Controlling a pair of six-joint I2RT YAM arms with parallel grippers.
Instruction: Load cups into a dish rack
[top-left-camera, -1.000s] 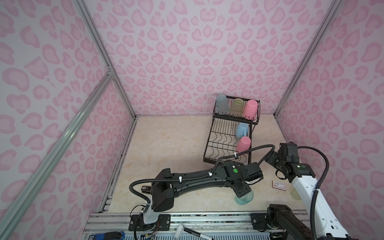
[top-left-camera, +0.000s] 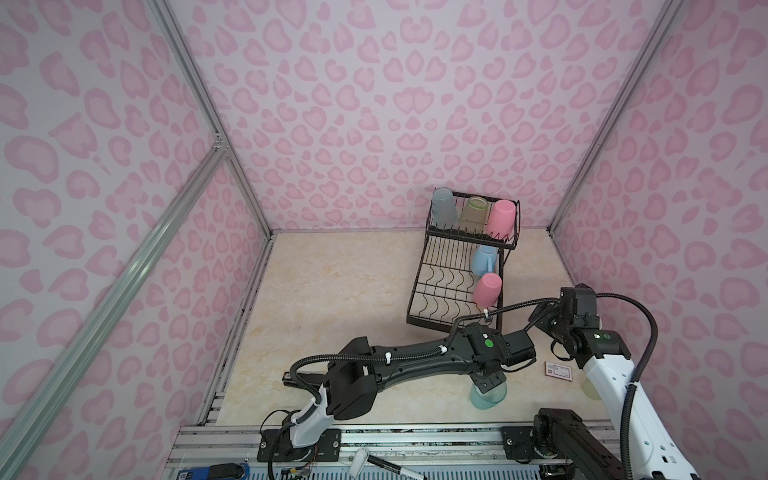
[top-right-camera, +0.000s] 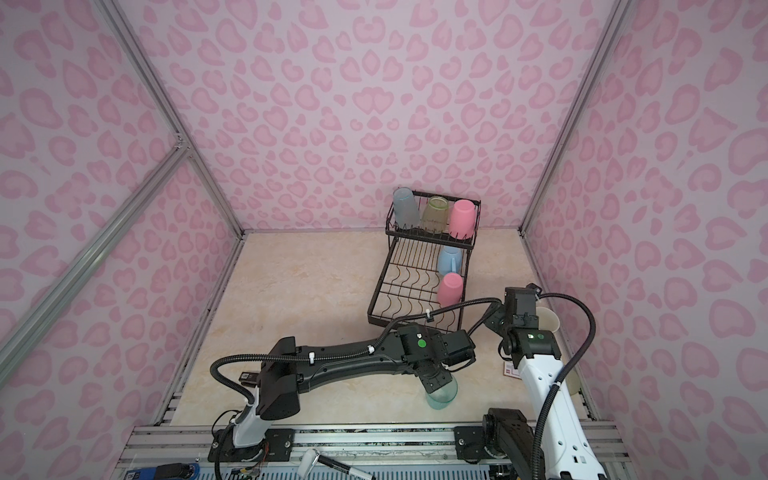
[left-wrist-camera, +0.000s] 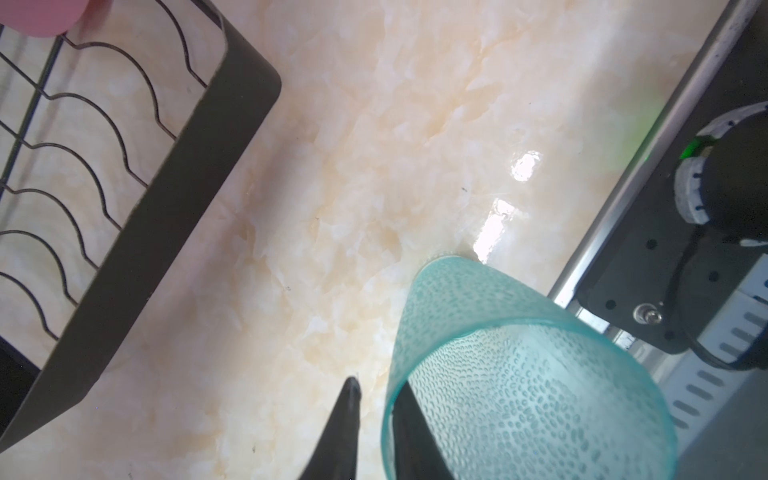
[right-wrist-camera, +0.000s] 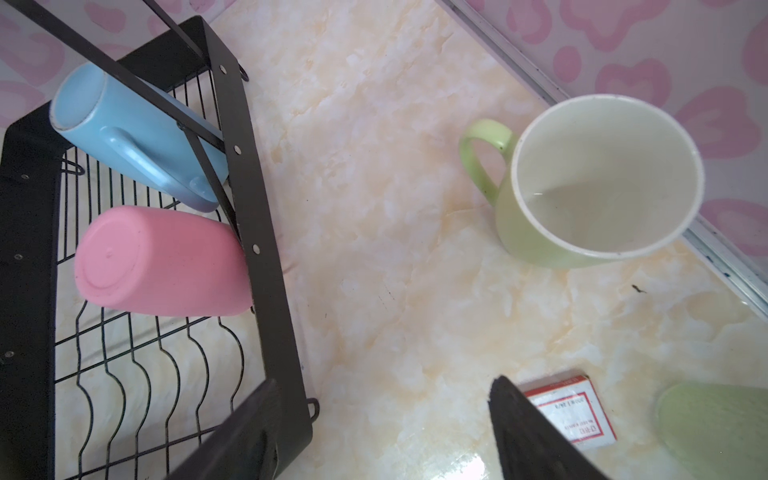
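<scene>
A translucent teal cup (left-wrist-camera: 472, 300) stands upright on the table by the front rail. In the left wrist view my left gripper is at its rim, a gap between the fingers; one finger appears inside the cup and the other outside. My right gripper is open and empty, its fingers wide apart above the table. Ahead of it a pale green mug (right-wrist-camera: 524, 228) stands upright, handle toward the rack. On the black dish rack's (top-left-camera: 456, 325) lower tier lie a blue mug (right-wrist-camera: 136, 120) and a pink cup (right-wrist-camera: 176, 260).
Grey-blue (top-left-camera: 443, 209), olive (top-left-camera: 473, 214) and pink (top-left-camera: 501, 219) cups fill the rack's upper tier. A small red-and-white box (right-wrist-camera: 569, 412) and another green cup (right-wrist-camera: 716, 428) are at the right. The table's left half (top-left-camera: 336, 280) is clear.
My left arm has shifted right, bringing its gripper closer over the teal cup. My right arm has barely moved. The cups stay put.
</scene>
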